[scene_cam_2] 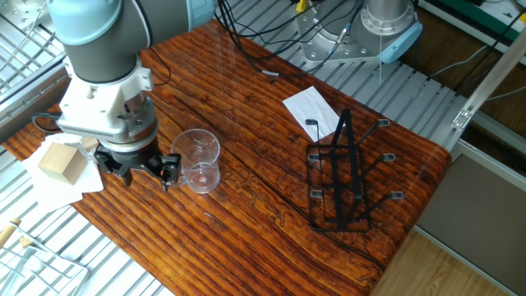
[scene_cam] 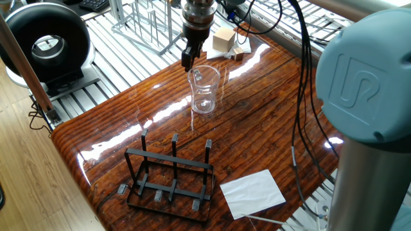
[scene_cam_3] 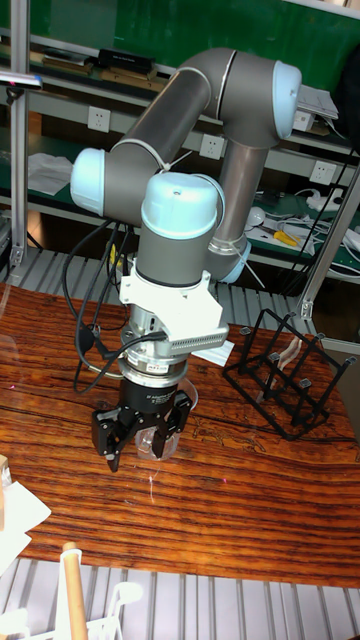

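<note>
A clear glass (scene_cam: pixel 204 96) stands upright on the glossy wooden table, wide at the rim and narrower lower down. My black gripper (scene_cam_2: pixel 148 177) points down right beside it, its fingers spread apart and nothing seen between them. One finger overlaps the edge of the glass (scene_cam_2: pixel 200 160) in the second exterior view; whether they touch, I cannot tell. From the third exterior view, the glass (scene_cam_3: pixel 160 439) is partly hidden behind the right-hand finger of the gripper (scene_cam_3: pixel 136 455). A black wire rack (scene_cam: pixel 170 183) with several upright prongs sits near the table's corner, empty of glasses.
White paper (scene_cam: pixel 253 194) lies flat beside the rack. A wooden block (scene_cam_2: pixel 63 163) rests on another white sheet at the table's edge, close to the gripper. Dark cables (scene_cam: pixel 302 96) hang from the arm. Bare tabletop separates glass and rack.
</note>
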